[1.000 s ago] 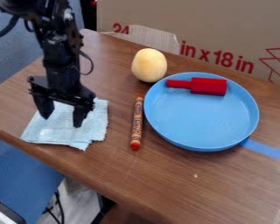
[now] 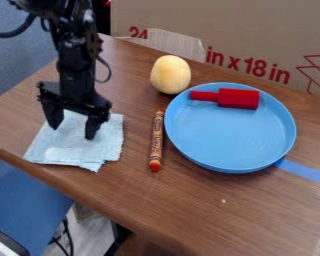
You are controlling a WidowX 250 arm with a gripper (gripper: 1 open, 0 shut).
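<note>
My black gripper (image 2: pixel 72 118) points down onto a pale blue-white cloth (image 2: pixel 72 150) on the left part of the wooden table. Its fingers reach the cloth; whether they are open or shut on it is hard to make out. A red-and-orange crayon-like stick (image 2: pixel 156 142) lies upright in the view between the cloth and a blue plate (image 2: pixel 230 141). A red object with a handle (image 2: pixel 236 98) rests on the plate's back part. A pale yellow potato-like item (image 2: pixel 171 75) sits behind the stick.
A cardboard box (image 2: pixel 230 30) stands along the back. The table (image 2: pixel 216 215) is clear at the front right. A blue tape strip (image 2: pixel 307 172) runs right of the plate. The table's edge is close below the cloth.
My gripper has shifted slightly from about a second ago, staying over the cloth. The other things have not moved.
</note>
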